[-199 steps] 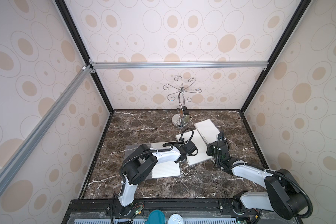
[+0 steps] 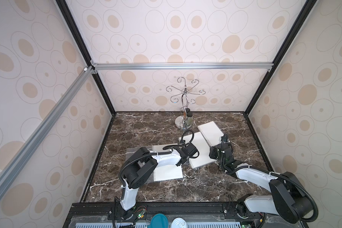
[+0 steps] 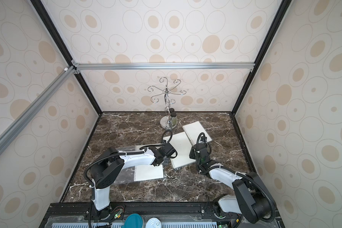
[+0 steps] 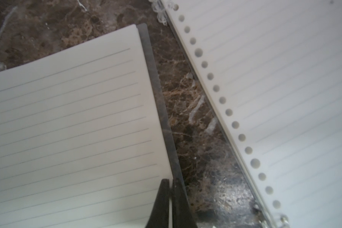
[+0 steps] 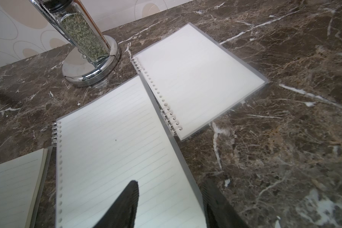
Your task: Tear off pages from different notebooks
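Three open lined notebooks lie on the table. The left one (image 4: 72, 133) shows its right edge in the left wrist view. My left gripper is shut with its fingertips at that edge; whether paper is between them cannot be told. The larger middle notebook (image 5: 110, 152) has a spiral along its left side. Up and to the right, the third notebook (image 5: 201, 72) touches its right edge and looks blank. My right gripper stands open above the middle notebook's lower right part, with nothing between its fingers.
A chrome stand (image 2: 183, 122) holding jars (image 5: 83, 38) rises behind the notebooks. Bare marble table (image 2: 140, 127) is free at the back left, and along the front and right side. The notebooks lie close together.
The left arm has shifted slightly left. The left notebook has slid slightly left. The right arm, middle and third notebooks look still.
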